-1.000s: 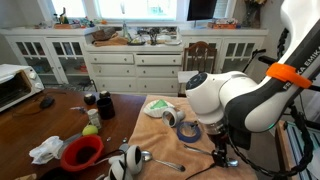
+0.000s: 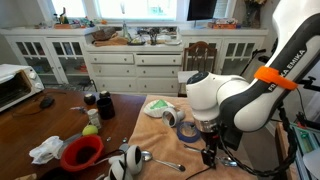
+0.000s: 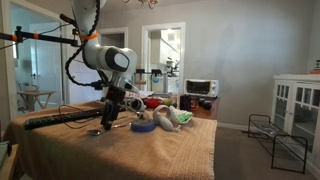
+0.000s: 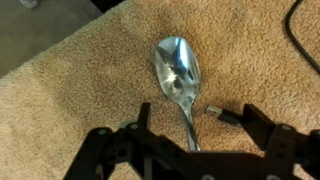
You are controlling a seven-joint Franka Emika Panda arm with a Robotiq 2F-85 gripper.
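In the wrist view a silver spoon [image 4: 178, 70] lies on the tan towel, its bowl pointing away from me and its handle running back between my fingers. My gripper is open above that handle, one finger on each side and nothing held. By the right finger lies a small dark piece with a metal end [image 4: 225, 115]; it looks like a plug, though I cannot tell for sure. From the side, my gripper [image 3: 106, 127] hangs low over the towel-covered table. How far the fingertips are from the cloth is hard to judge.
Blue tape [image 2: 188, 131] and a white headset-like thing [image 3: 180, 115] are near the arm. A red bowl [image 2: 82, 152] and dark bottles [image 2: 105, 105] stand on the wooden table further left. A black cable [image 4: 300, 40] crosses the towel. Open towel lies at the front [image 3: 150, 158].
My gripper has shifted slightly left in exterior view 1, and the arm's body has tilted a little. The bowl and bottles look unmoved.
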